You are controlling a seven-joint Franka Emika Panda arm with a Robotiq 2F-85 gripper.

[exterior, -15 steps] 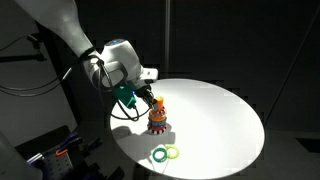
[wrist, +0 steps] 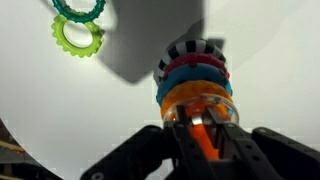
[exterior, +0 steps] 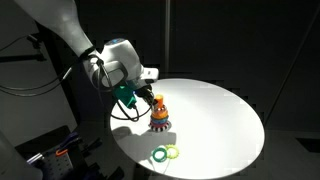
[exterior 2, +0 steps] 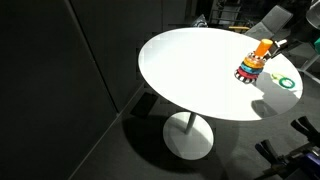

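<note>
A toy stack [exterior: 159, 118] stands upright on the white table, with an orange piece [exterior 2: 264, 47] at its top. Below that are colored rings, among them a blue ring [wrist: 193, 75], a red one and a black-and-white striped ring [wrist: 188, 48] low down. My gripper is over the stack's orange top, its fingers [wrist: 182, 128] to either side of it in the wrist view. Whether they touch the orange piece or stand apart from it is not clear. A teal ring [exterior: 159, 154] and a light green ring [exterior: 173, 151] lie on the table, away from the stack.
The round white table [exterior: 220, 125] has wide free room beyond the stack. Its near edge runs close by the two loose rings. A dark cable hangs from my arm [exterior: 119, 65] beside the stack.
Compared with a second ago, the stack appears very slightly farther right in the exterior view. The arm has barely moved, and the two loose rings lie where they were.
</note>
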